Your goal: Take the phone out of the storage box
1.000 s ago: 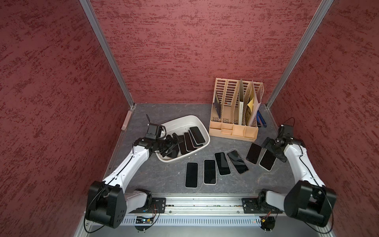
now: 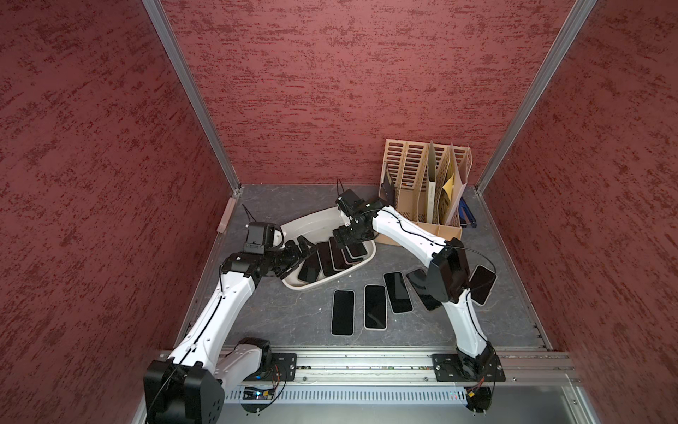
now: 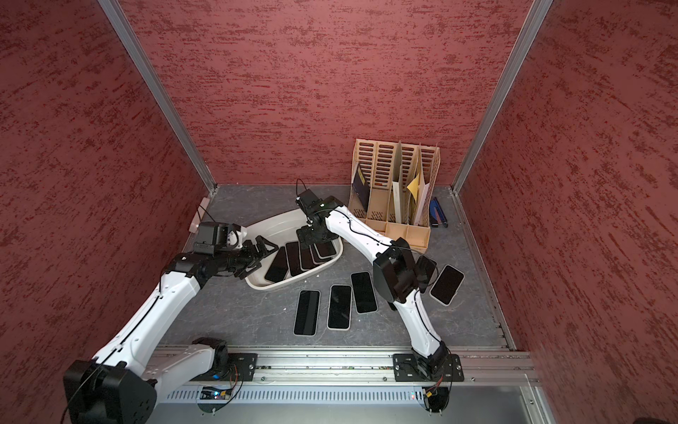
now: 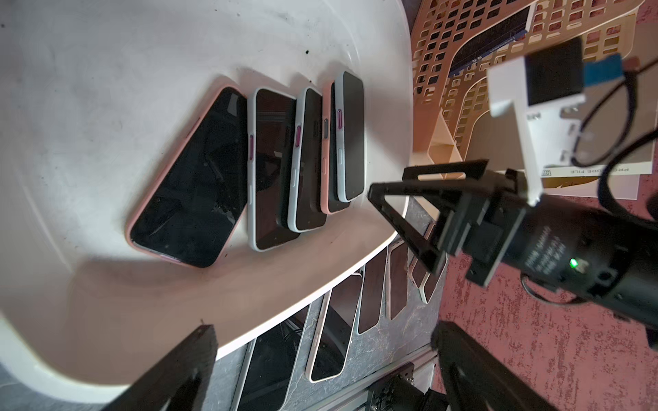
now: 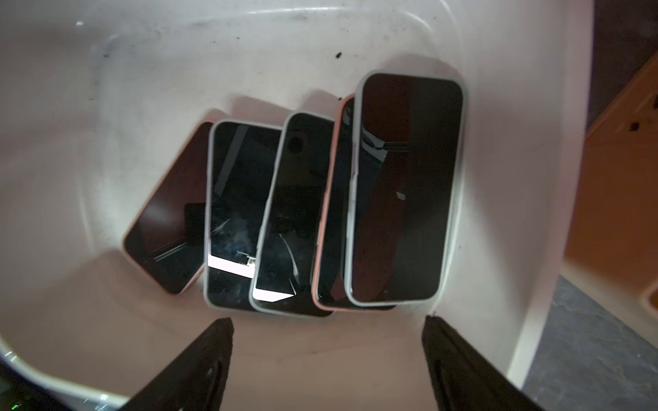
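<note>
The white storage box (image 5: 507,274) holds several dark-screened phones, fanned out and overlapping. Topmost at the right end is a white-edged phone (image 5: 406,188), partly covering a pink-edged phone (image 5: 333,205). At the left end a pink-edged phone (image 4: 192,181) lies slanted. My right gripper hangs over the box's right part, its fingers apart and empty, the phones just beyond them. Over the left side of the box is my left gripper, open with nothing between its fingers. In the top left view the right arm hides part of the phones.
More phones lie in a row on the grey table in front, including one white-edged phone (image 2: 342,313) and another at the far right (image 2: 482,284). A wooden organizer (image 2: 416,166) with folders stands behind right. Both grippers are close together over the box.
My right arm has swung left from the table's right side, past the organizer, to over the box. My left gripper has shifted slightly left. The phones look unmoved.
</note>
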